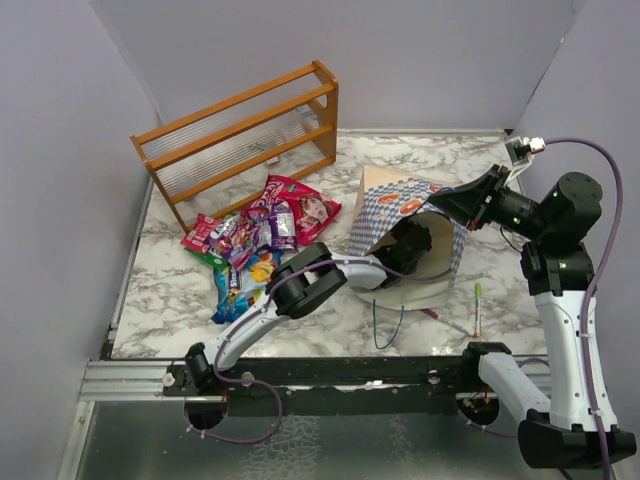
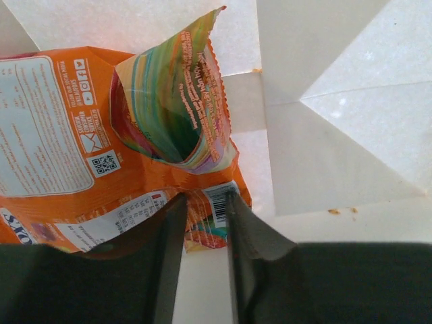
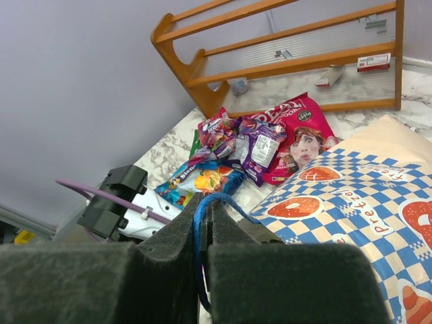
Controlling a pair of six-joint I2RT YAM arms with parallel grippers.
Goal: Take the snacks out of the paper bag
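The paper bag point(image 1: 390, 202) with blue checks and pretzel prints lies on its side, mouth facing front. My left gripper point(image 1: 405, 240) reaches inside it. In the left wrist view an orange snack packet point(image 2: 101, 135) lies on the white interior, its lower edge by the part-open fingertips of that gripper. My right gripper is shut on the bag's blue handle point(image 3: 219, 197) at the top of the opening. Several snack packets point(image 1: 255, 240) lie in a pile on the table to the left.
A wooden rack point(image 1: 240, 125) stands at the back left. Coloured pens point(image 1: 478, 305) lie right of the bag near the front. The marble table point(image 1: 160, 300) is otherwise free at the left.
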